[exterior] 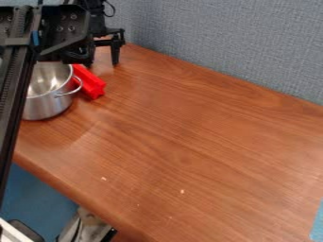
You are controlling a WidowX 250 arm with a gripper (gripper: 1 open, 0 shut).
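My black gripper [104, 49] is at the top left, above the back of the wooden table [202, 151], partly behind the dark arm hardware; whether it is open or shut is unclear. A steel pot [45, 99] with a wire handle stands at the table's left side, below and in front of the gripper. A red object [90, 83] lies just right of the pot, partly hidden by it.
The middle and right of the table are clear. A grey padded wall [228, 47] runs behind the table. A black vertical rail covers the far left edge of the view.
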